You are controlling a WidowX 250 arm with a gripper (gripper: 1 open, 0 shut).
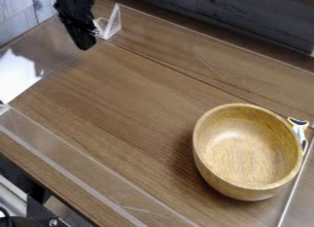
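The black gripper (81,36) hangs at the upper left of the camera view, near a clear plastic stand, with the arm going out of the top edge. Its fingertips are small and dark, so whether they are open or shut is unclear. A wooden bowl (243,153) stands empty on the right part of the wooden table, well away from the gripper.
The clear plastic stand is at the back left. Clear strips run along the table's edges. A small white-and-blue object (298,130) lies behind the bowl at the right. The middle of the table is free.
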